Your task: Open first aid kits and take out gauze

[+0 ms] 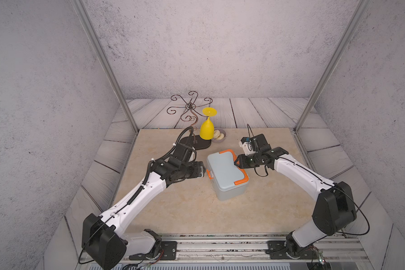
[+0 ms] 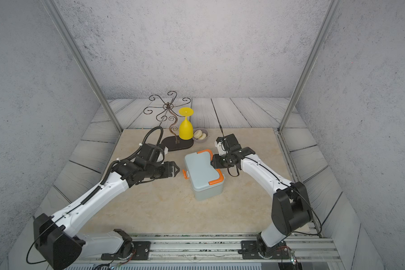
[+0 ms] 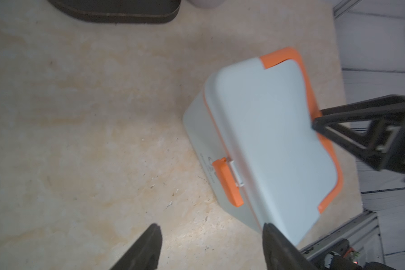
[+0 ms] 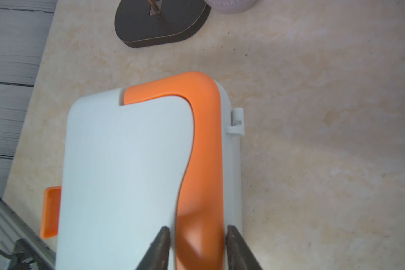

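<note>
A pale grey first aid box (image 1: 221,167) with an orange handle and an orange side latch (image 3: 227,181) stands closed on the table; no gauze is visible. My right gripper is at the right side of the lid, its fingers either side of the orange handle (image 4: 202,171), not clearly closed on it. My left gripper hangs open to the left of the box, facing the latch side, with nothing between its fingers.
Behind the box stand a black stand (image 2: 168,144) with metal scrollwork, a yellow upturned goblet (image 2: 185,128) and a bowl (image 2: 200,135) with pale items. The table front and both sides around the box are bare.
</note>
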